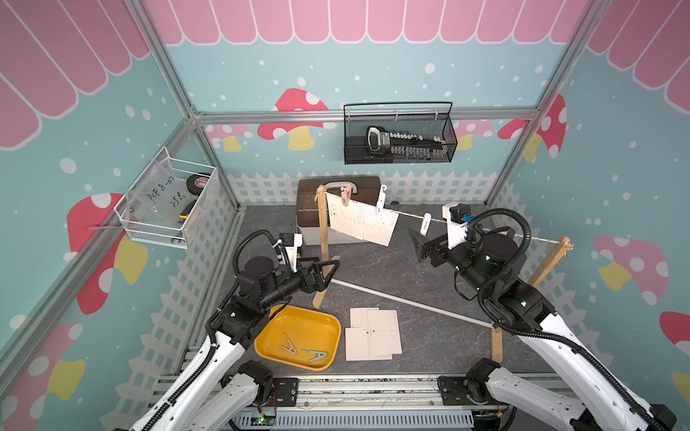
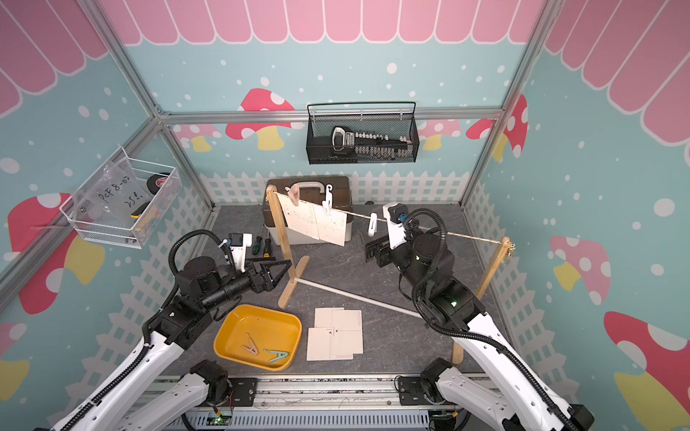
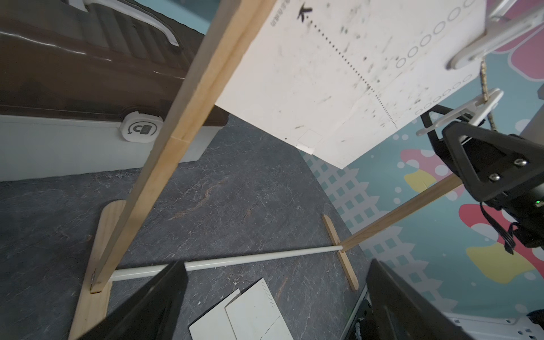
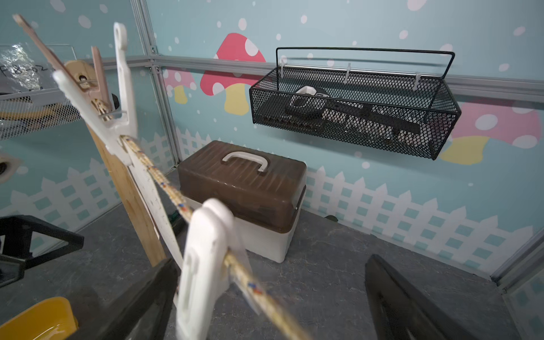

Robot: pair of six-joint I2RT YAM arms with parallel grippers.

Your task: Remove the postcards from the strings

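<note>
A postcard [image 1: 363, 224] hangs from the string at the left post [image 1: 322, 230], held by a pink clip [image 1: 345, 194] and a white clip [image 1: 381, 199]. An empty white clip [image 1: 425, 224] sits further right on the string. My open right gripper [image 1: 424, 244] is beside that clip, which stands between its fingers in the right wrist view, blurred and close. My left gripper [image 1: 329, 267] stands open below the postcard, near the left post. Several cards [image 1: 372, 337] lie on the table at the front; the yellow tray [image 1: 266, 344] holds two clips.
A brown-lidded case [image 4: 255, 198] stands at the back behind the postcard. A black wire basket [image 1: 400, 154] hangs on the back wall, a white one [image 1: 154, 237] on the left. The white crossbar [image 1: 409, 303] runs between the posts. Free floor lies at the back right.
</note>
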